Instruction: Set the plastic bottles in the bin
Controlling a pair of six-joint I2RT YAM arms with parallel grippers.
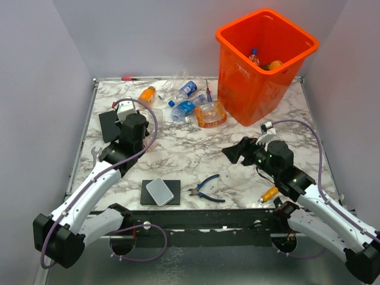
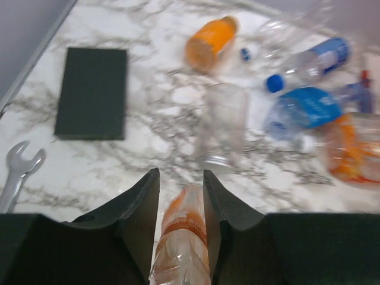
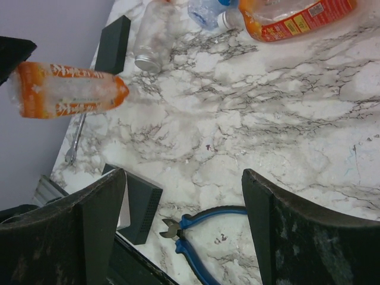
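Observation:
My left gripper is raised over the left-middle table, shut on a clear bottle with an orange label point(image 3: 71, 89). Clear bottle point(image 2: 221, 124), orange bottle point(image 1: 146, 95), blue-label bottles point(image 1: 184, 108) and a flattened orange-label bottle point(image 1: 211, 116) lie across the back middle. My right gripper point(image 1: 234, 151) hangs open and empty over the right middle. The orange bin point(image 1: 246, 95) stands at the back right, a blue-capped bottle point(image 1: 254, 58) visible inside.
A dark block point(image 2: 89, 89) and wrench point(image 2: 18, 169) lie at left. Blue-handled pliers point(image 1: 211, 196), a grey case point(image 1: 159, 191) on a dark pad and a yellow-handled tool point(image 1: 270, 193) lie at the front. The centre is clear.

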